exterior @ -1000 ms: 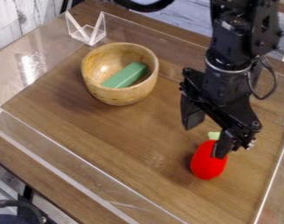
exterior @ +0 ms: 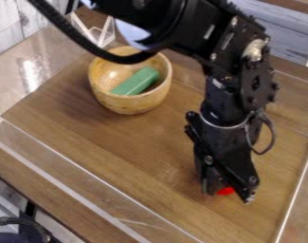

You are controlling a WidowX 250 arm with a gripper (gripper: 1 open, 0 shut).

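My black gripper [exterior: 222, 178] is low over the wooden table at the right, covering most of a red object [exterior: 227, 191], of which only a small part shows beneath the fingers. The fingers' state is hard to see. A wooden bowl [exterior: 104, 74] at the upper left holds a green block [exterior: 137, 81].
The wooden table [exterior: 105, 161] is clear left of the gripper and below the bowl. A clear rail runs along the near left edge, and a wall stands at the back.
The arm has moved down onto the red object, which is now mostly hidden. The bowl and green block have stayed put.
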